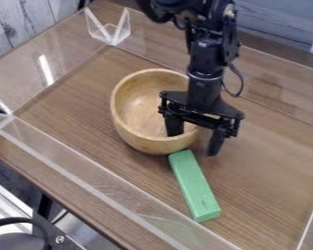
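My black gripper (pixel 196 125) hangs over the right side of a wooden bowl (pixel 130 111), open, with one finger at the bowl's rim and the other just outside it on the right. Whether anything inside the bowl lies under it is hidden. A green block (pixel 195 185) lies on the table just below the bowl.
The wooden table (pixel 81 146) has free room to the left and right of the bowl. A clear plastic piece (pixel 109 29) stands at the back left. A black cable (pixel 19 225) shows at the lower left corner, off the tabletop.
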